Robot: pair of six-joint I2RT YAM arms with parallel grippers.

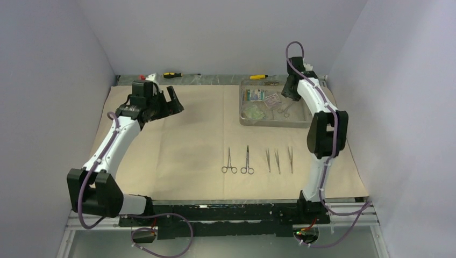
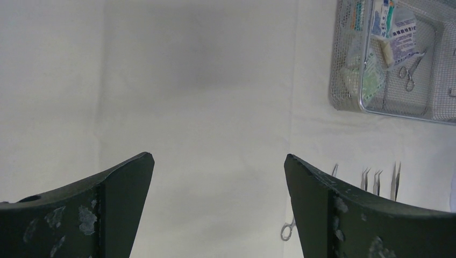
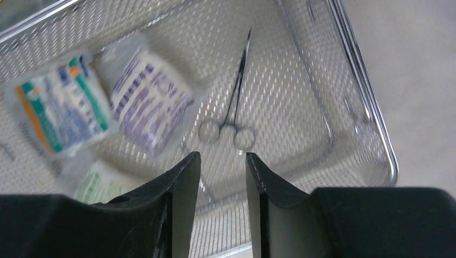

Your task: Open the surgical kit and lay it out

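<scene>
The mesh tray [image 1: 253, 122] holds sealed packets [image 3: 70, 102] and a pair of scissors [image 3: 239, 80]. My right gripper is over the tray, part open, just short of the scissors' finger loops in the right wrist view, nothing held. My left gripper stands open and empty over the left of the cloth [image 1: 188, 140]. On the cloth's front right lie two ringed instruments [image 1: 247, 161], side by side with several tweezers [image 1: 278, 161].
Screwdrivers [image 1: 172, 74] lie along the back strip behind the cloth. The middle and left of the cloth are clear. Walls stand at both sides and the back.
</scene>
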